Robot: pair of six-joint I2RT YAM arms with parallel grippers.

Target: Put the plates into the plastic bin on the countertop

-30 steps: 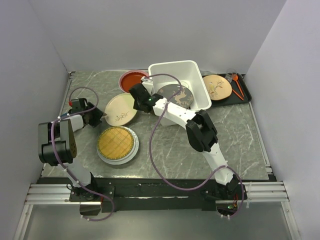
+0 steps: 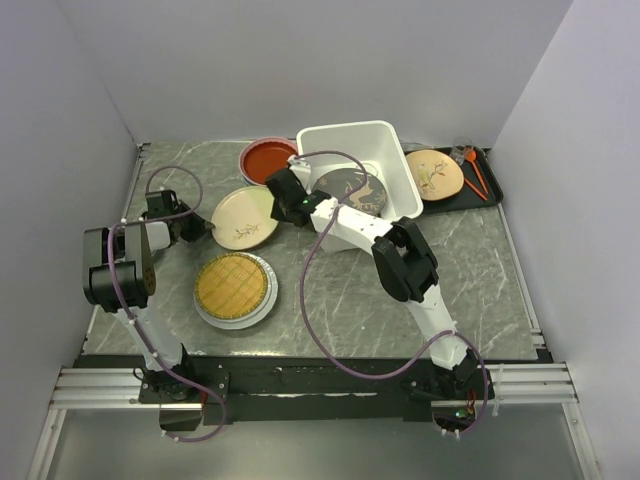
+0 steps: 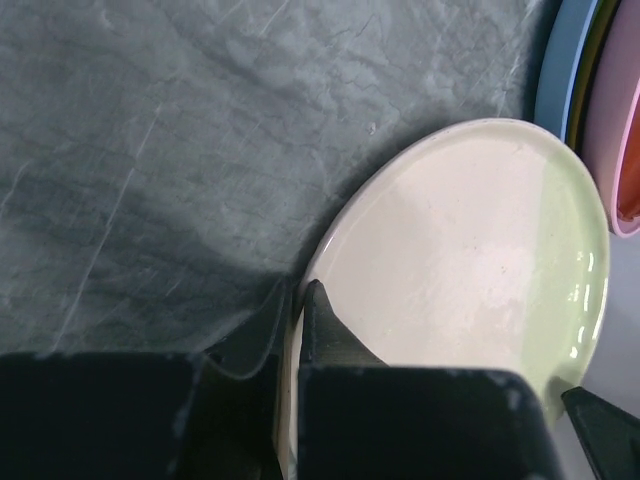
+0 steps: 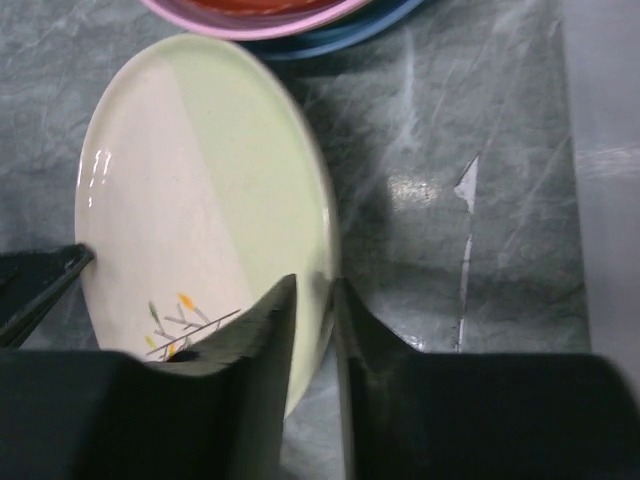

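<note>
A cream plate with a pale green band and a flower sprig is held near the left of the counter. My left gripper is shut on its left rim. My right gripper is at the opposite rim, its fingers close around the edge, partly open as far as the blurred view shows. The white plastic bin stands at the back centre with a dark deer-pattern plate in it, partly behind the right arm.
Stacked bowls sit behind the plate, a pie on a silver plate in front. A black tray with a plate and utensils is at the back right. The front right counter is clear.
Since about a second ago my left gripper and the plate edge it holds have shifted slightly toward the back and right.
</note>
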